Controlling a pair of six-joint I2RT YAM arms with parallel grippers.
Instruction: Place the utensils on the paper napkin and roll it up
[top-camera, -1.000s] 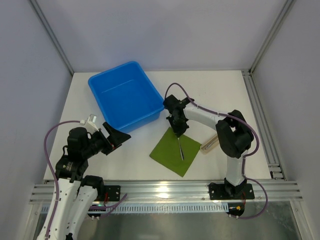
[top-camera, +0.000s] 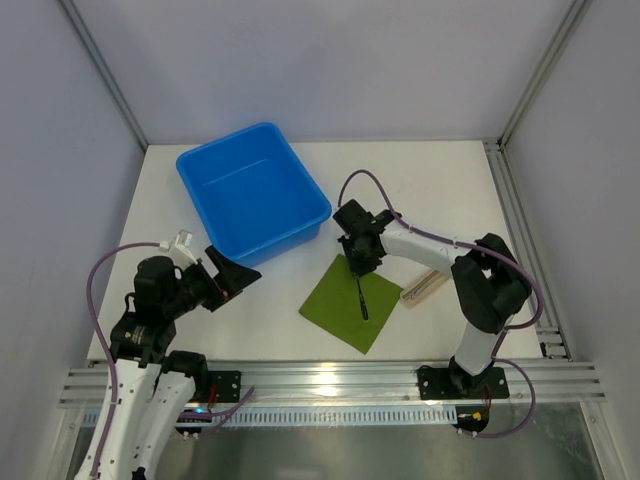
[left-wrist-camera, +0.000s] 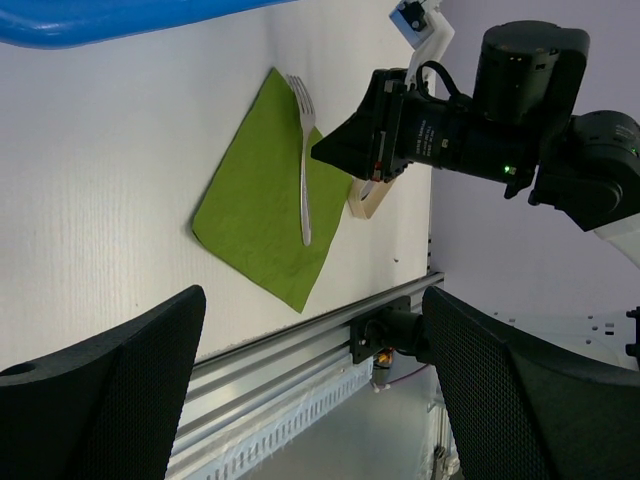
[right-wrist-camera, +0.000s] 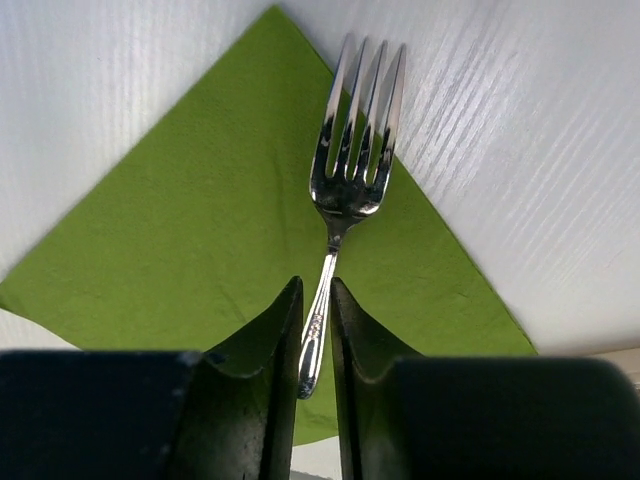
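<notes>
A green napkin (top-camera: 338, 309) lies flat on the white table, one corner pointing to the back. On it rests a silver fork (right-wrist-camera: 346, 200), its tines reaching past the napkin's edge in the right wrist view. Above the fork is my right gripper, its fingertips a narrow gap apart with the fork's handle seen below them; nothing is held. Off to the left of the napkin, my left gripper (top-camera: 229, 283) stands wide open and empty. From the left wrist, the fork (left-wrist-camera: 305, 185) and napkin (left-wrist-camera: 250, 215) both show clearly.
A blue bin (top-camera: 250, 248) occupies the back left of the table. Right of the napkin lies a small wooden holder (top-camera: 425, 287), partly hidden by the right arm. Bare table (top-camera: 270, 310) separates the left gripper from the napkin.
My right gripper has shifted a little right and toward the front, over the upper part of the napkin. The left arm, fork and napkin have kept their places.
</notes>
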